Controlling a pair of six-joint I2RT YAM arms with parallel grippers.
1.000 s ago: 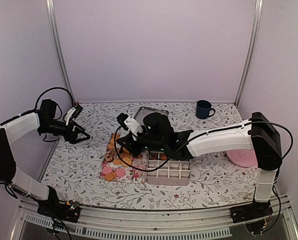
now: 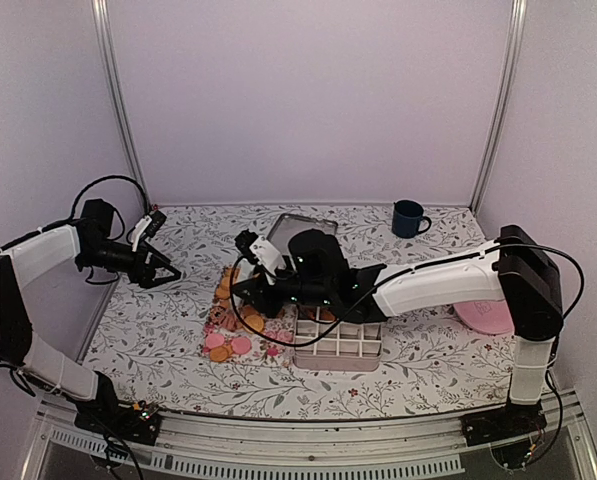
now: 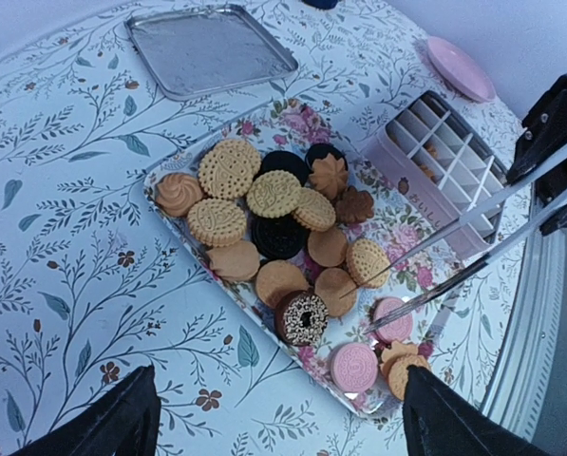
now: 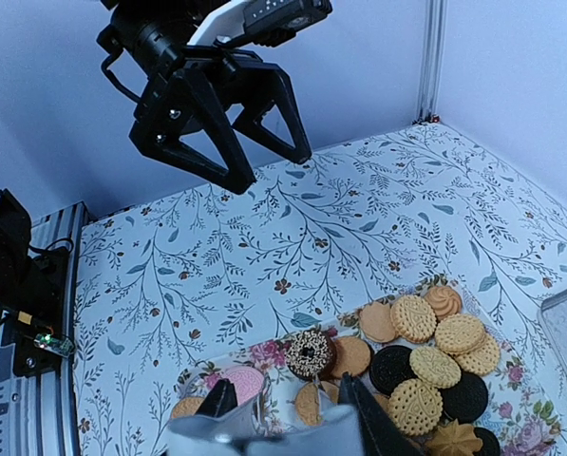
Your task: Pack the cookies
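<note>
Assorted cookies lie on a floral tray (image 3: 255, 337), among them tan rounds, dark sandwich cookies, pink discs and a sprinkled chocolate ring (image 3: 302, 317). My right gripper grips metal tongs (image 3: 454, 275) by their two arms. The tong tips stand apart, low over the tray, one at a tan round cookie (image 3: 335, 292) and the other near a pink cookie (image 3: 392, 319). No cookie is clearly pinched between them. A pink box (image 2: 338, 360) with white compartments sits right of the tray, with some brown cookies inside. My left gripper hangs open and empty left of the tray.
An empty metal tray (image 3: 212, 52) lies behind the cookies. A dark blue mug (image 2: 408, 218) stands at the back right, and a pink plate (image 2: 485, 316) lies at the right, partly under the right arm. The left side of the table is clear.
The right gripper has shifted only slightly over the cookie tray. The left arm, the box and the other objects look the same.
</note>
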